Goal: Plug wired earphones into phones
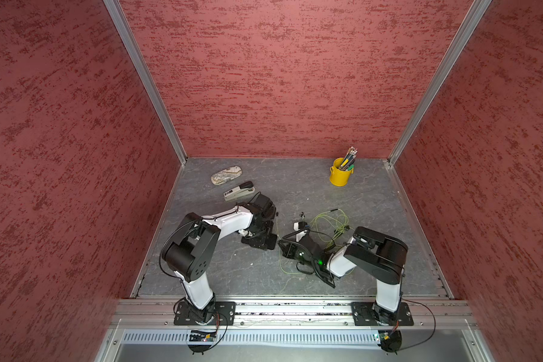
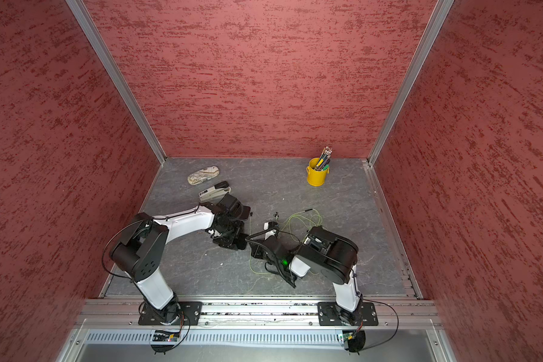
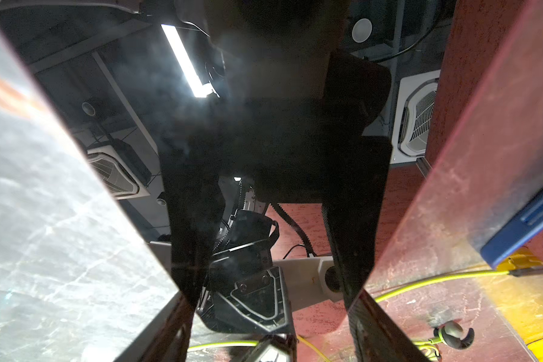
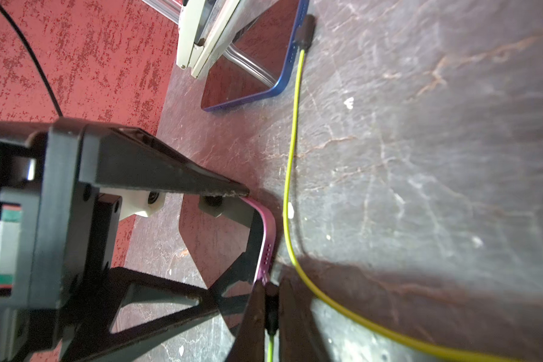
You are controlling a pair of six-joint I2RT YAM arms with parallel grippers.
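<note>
A dark-screened phone with a pink edge [image 4: 268, 232] lies in the right wrist view, its body between the fingers of my left gripper, which is shut on it. Its glossy screen [image 3: 271, 150] fills much of the left wrist view. My right gripper is shut on a slim black earphone plug [image 4: 271, 309], a green cable trailing below it. The plug's tip meets the pink edge; how deep it sits is hidden. A blue-edged phone [image 4: 253, 66] lies farther off, a black angled plug [image 4: 306, 31] against its edge.
A yellow-green cable [image 4: 290, 169] runs across the table between the phones and the right gripper. Coiled cable [image 1: 339, 223] lies behind the right arm. Farther back are a stapler [image 1: 239, 191], a patterned case [image 1: 226, 175] and a yellow bucket [image 1: 340, 175] of pencils.
</note>
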